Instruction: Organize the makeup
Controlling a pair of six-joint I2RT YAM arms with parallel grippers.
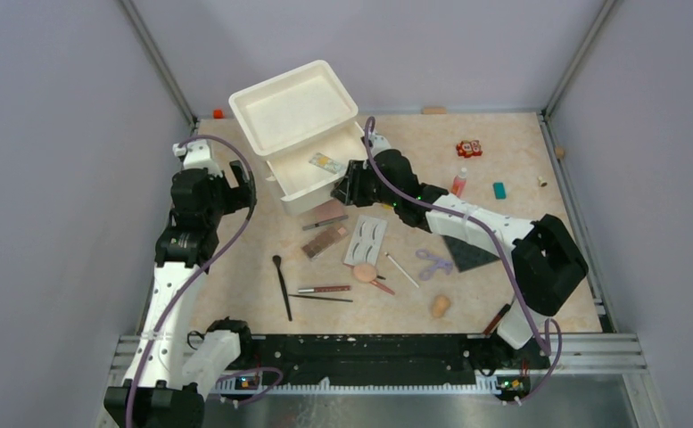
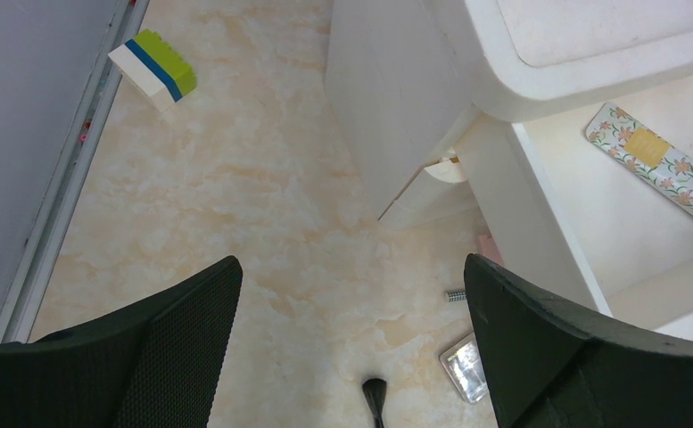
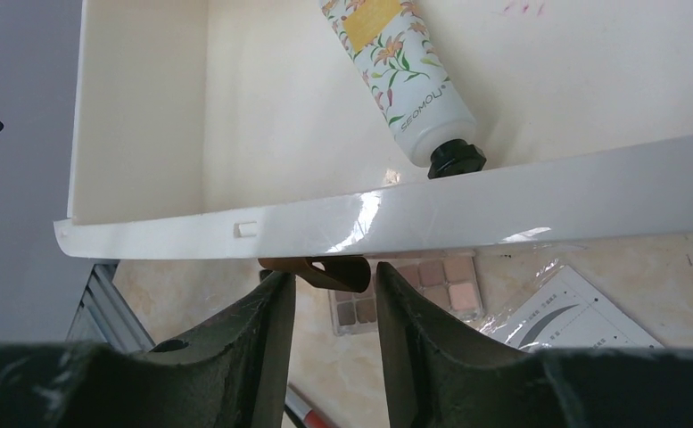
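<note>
A white drawer box with its lid point(image 1: 293, 102) has an open drawer point(image 1: 298, 187) holding a floral tube point(image 3: 405, 89). My right gripper is at the drawer's front, its fingers either side of the brown handle point(image 3: 347, 273); whether they grip it is unclear. My left gripper stands open and empty left of the box. On the table lie an eyeshadow palette point(image 1: 325, 241), lash card point(image 1: 367, 239), puff brush point(image 1: 365, 272), brushes point(image 1: 282, 290) and a lip pencil point(image 1: 325, 289).
Scissors point(image 1: 434, 263), a sponge point(image 1: 441, 306), a dark mat point(image 1: 471, 255), a pink bottle point(image 1: 459, 181), a teal item point(image 1: 499, 191) and a red item point(image 1: 468, 148) lie to the right. A block point(image 2: 155, 67) stands left of the box. The left of the table is mostly clear.
</note>
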